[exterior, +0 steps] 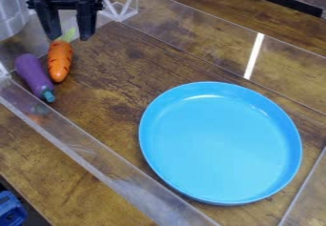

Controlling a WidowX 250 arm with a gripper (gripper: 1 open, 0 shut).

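Note:
My black gripper [68, 22] hangs at the top left, above the green end of an orange toy carrot [60, 60]; whether its fingers are open or shut is hard to tell. A purple toy eggplant [32, 72] lies left of the carrot. A large blue plate [219, 141] lies on the wooden surface at the right.
Clear plastic walls [109, 163] run along the left, front and back of the work area. The wood between the carrot and the plate is bare. A blue object [8, 213] sits at the bottom left corner, outside the wall.

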